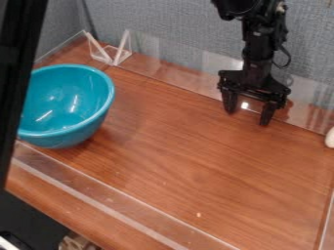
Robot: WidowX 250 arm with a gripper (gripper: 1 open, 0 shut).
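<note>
My black gripper (247,105) hangs at the back right of the wooden table, close to the clear panel along the rear edge, with its fingers pointing down and standing apart, open. A small light spot shows between the fingers; I cannot tell what it is.
A large turquoise bowl (65,112) sits at the left of the table (183,176). A clear plastic stand (107,51) is at the back left corner. A white object (329,137) is cut off at the right edge. The middle and front of the table are clear.
</note>
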